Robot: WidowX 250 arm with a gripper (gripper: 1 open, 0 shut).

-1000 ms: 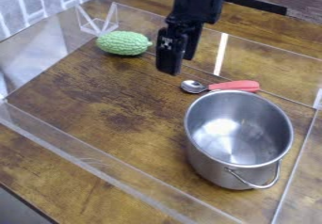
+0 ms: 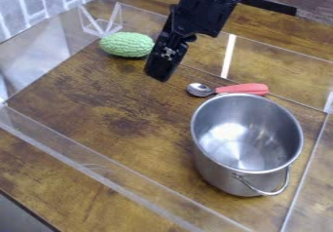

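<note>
My black gripper (image 2: 166,64) hangs from the top centre, tilted down over the wooden surface, its fingers open with nothing seen between them. To its left lies a pale green bumpy vegetable, like a bitter melon (image 2: 127,45). Below and right of it lies a spoon with a red handle (image 2: 242,88), its steel bowl toward the left. A steel pot (image 2: 244,146) with a wire handle stands empty at the lower right.
Clear plastic walls (image 2: 104,168) border the wooden work area (image 2: 104,104). The middle left of the surface is bare. A white railing-like item shows at the top left.
My gripper has shifted slightly left and changed its tilt, now angled toward the green vegetable's right side. The vegetable, spoon and pot have not moved.
</note>
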